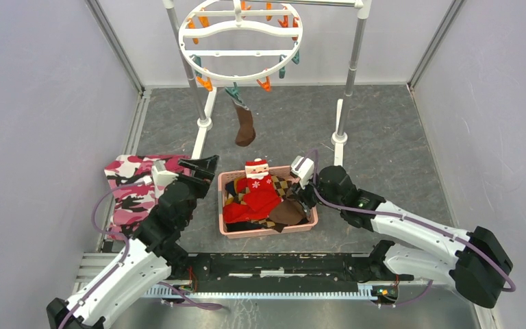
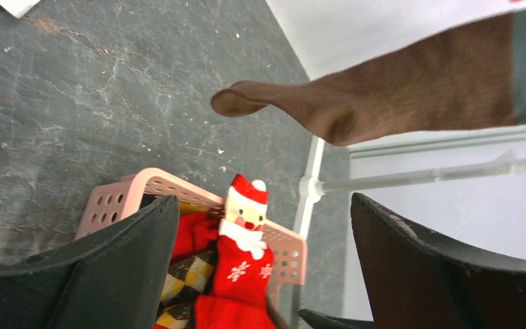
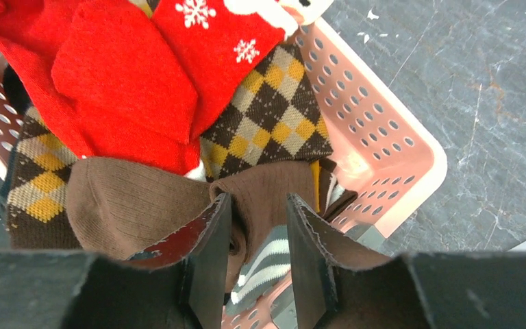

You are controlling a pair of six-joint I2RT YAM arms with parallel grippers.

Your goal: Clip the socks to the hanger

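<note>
A brown sock (image 1: 244, 127) hangs from a teal clip on the white round hanger (image 1: 240, 75); it looms large in the left wrist view (image 2: 397, 82). Below, a pink basket (image 1: 229, 233) holds red Santa socks (image 1: 260, 195), argyle socks (image 3: 274, 116) and brown socks (image 3: 123, 199). My left gripper (image 1: 209, 168) is open, left of and above the basket, nothing between its fingers. My right gripper is down at the basket's right side, its fingers a little apart over a brown sock.
A pink camouflage cloth (image 1: 133, 199) lies left of the basket. Hanger posts (image 1: 349, 75) stand on white feet at both sides. Grey floor around the basket's back is clear.
</note>
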